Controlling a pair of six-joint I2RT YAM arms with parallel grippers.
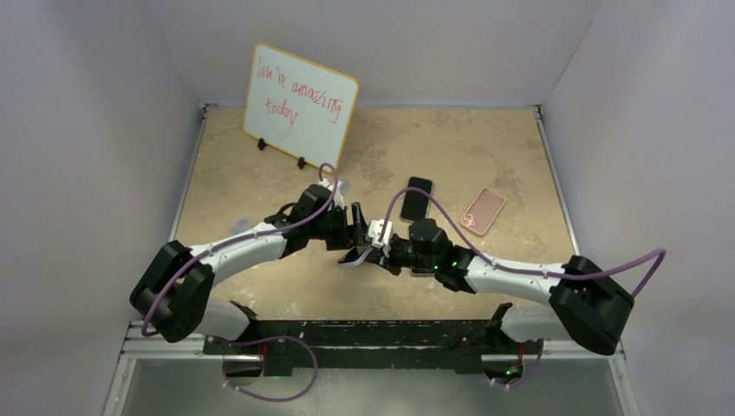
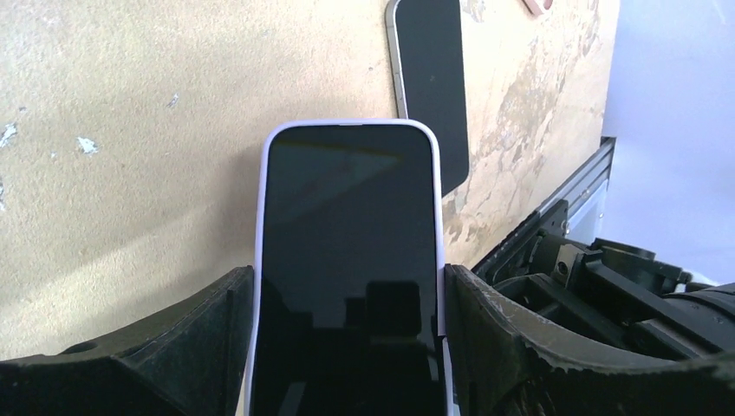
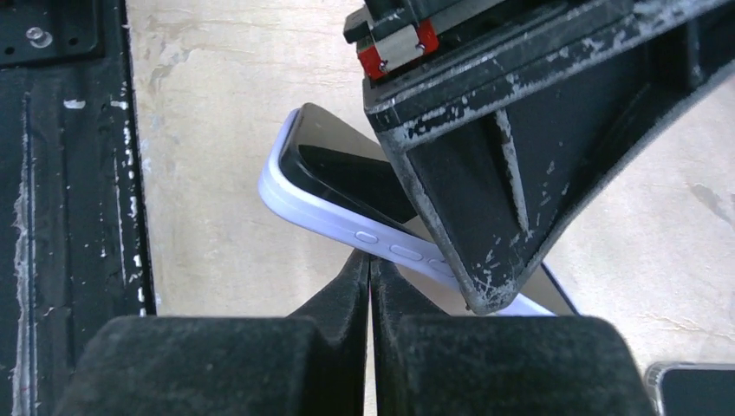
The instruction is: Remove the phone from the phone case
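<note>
A black-screened phone (image 2: pixel 347 208) sits in a lavender phone case (image 2: pixel 263 195), whose rim runs round it in the left wrist view. My left gripper is shut on the case's two long sides, holding it above the table. Tilted in the right wrist view, the case (image 3: pixel 334 221) shows its side buttons, with the phone (image 3: pixel 342 165) inside its rim. My right gripper is shut, its fingertips together with nothing between them. They lie by the case's button side, outside it; whether they touch it I cannot tell.
A dark phone (image 1: pixel 417 198) lies flat beyond the right arm, and a pink case (image 1: pixel 483 211) lies farther right. Another dark phone (image 3: pixel 702 390) edges into the right wrist view. A whiteboard (image 1: pixel 300 104) leans at the back left. The table's front left is bare.
</note>
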